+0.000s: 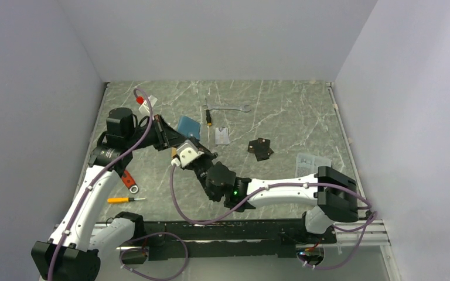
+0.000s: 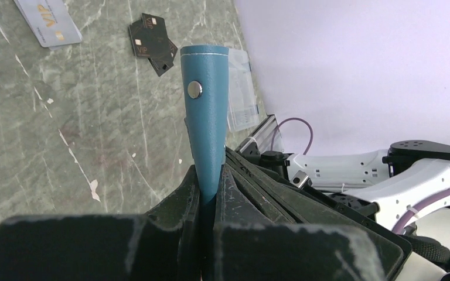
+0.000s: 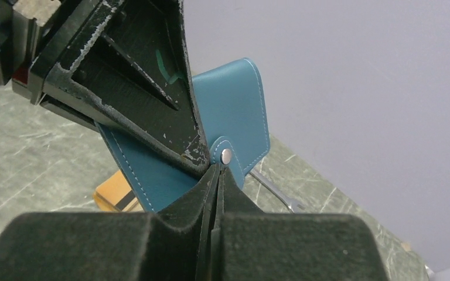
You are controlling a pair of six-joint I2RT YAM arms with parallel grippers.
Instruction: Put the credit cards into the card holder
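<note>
The blue card holder (image 2: 205, 117) stands up from my left gripper, which is shut on its lower part. Its round metal snap and flap (image 3: 227, 157) face my right gripper. That gripper is shut, its tips right at the flap's lower edge; whether any of the flap is pinched cannot be told. From above, the holder (image 1: 188, 126) shows only partly behind both grippers. Black VIP cards (image 1: 261, 148) lie in an overlapping pile on the table. White-silver cards (image 1: 222, 136) rest to their left.
A wrench (image 1: 227, 108) and a screwdriver (image 1: 208, 117) lie behind the holder. A clear plastic box (image 1: 313, 164) is at the right. An orange screwdriver (image 1: 120, 199) and a red-handled tool (image 1: 129, 181) lie front left. Open table spreads around the black cards.
</note>
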